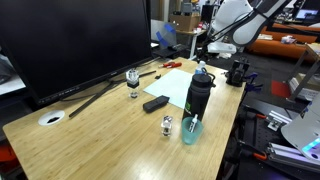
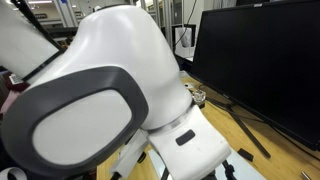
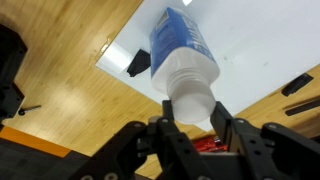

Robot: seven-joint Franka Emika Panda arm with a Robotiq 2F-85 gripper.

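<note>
In the wrist view a bottle (image 3: 180, 45) with a blue label and a round white cap (image 3: 192, 103) points up toward the camera. My gripper is shut on the capped end, with one black finger (image 3: 166, 130) to each side of it. Beneath the bottle lies a white sheet (image 3: 130, 40) on the wooden table. Whether the bottle's base touches the sheet cannot be told. The white arm (image 2: 110, 80) fills much of the second exterior view and hides the gripper there.
A black cylindrical container (image 1: 198, 96) stands near the table's right edge, beside a teal cup. A small silver item (image 1: 167, 126) is to their left. The monitor (image 1: 75, 45) lines the back; the left tabletop has much free room.
</note>
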